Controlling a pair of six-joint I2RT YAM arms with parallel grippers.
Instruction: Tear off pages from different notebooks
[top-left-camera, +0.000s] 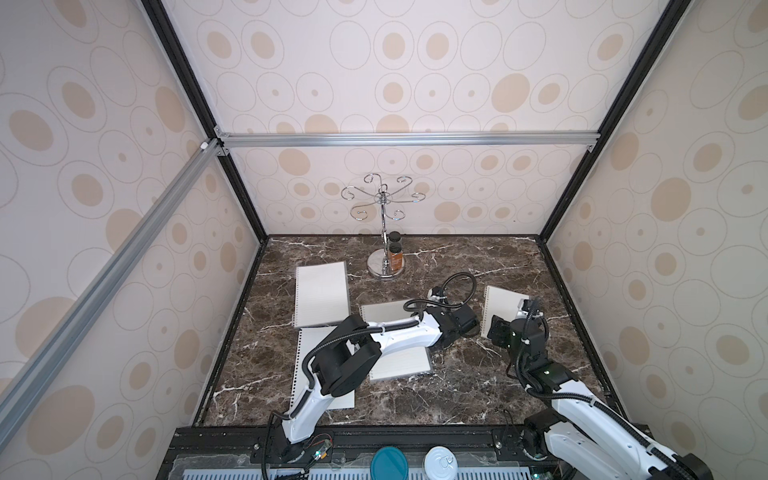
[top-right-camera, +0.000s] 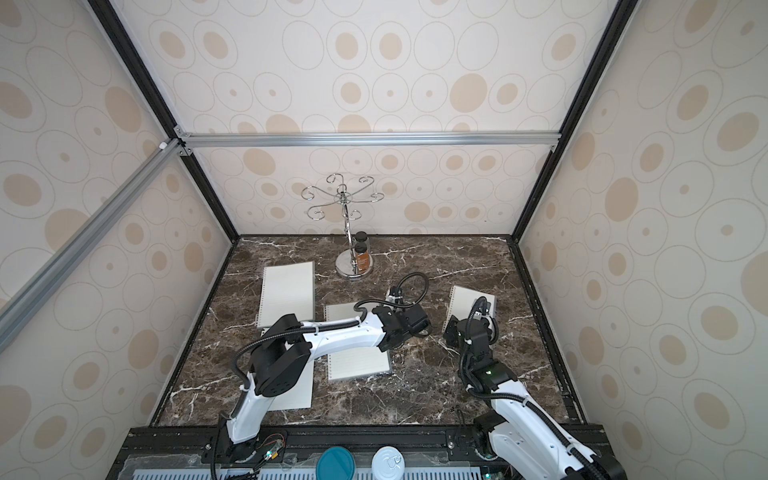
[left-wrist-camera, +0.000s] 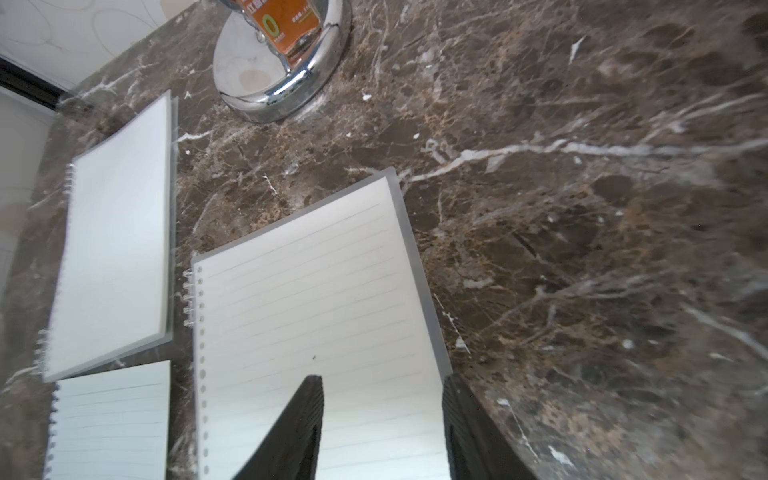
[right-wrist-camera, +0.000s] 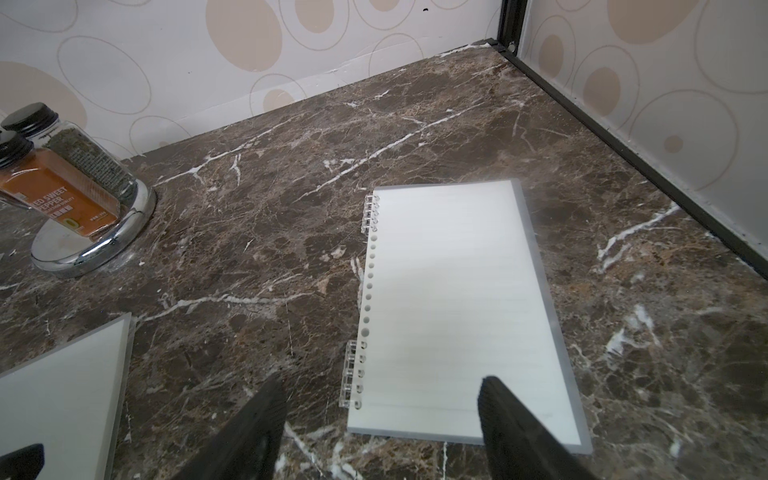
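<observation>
Several spiral notebooks lie on the marble table: one at back left (top-left-camera: 321, 288), one at front left (left-wrist-camera: 110, 420), a lined one in the middle (left-wrist-camera: 312, 304) and a small one at right (right-wrist-camera: 452, 304). My left gripper is open above the middle notebook, with nothing between its fingers. My right gripper stands open at the near edge of the right notebook, which lies flat with its rings along its left side, holding nothing.
A chrome stand (top-left-camera: 383, 200) with spice jars (right-wrist-camera: 68, 200) on its base stands at the back centre. Bare marble lies right of the middle notebook and behind the right one. Walls enclose the table.
</observation>
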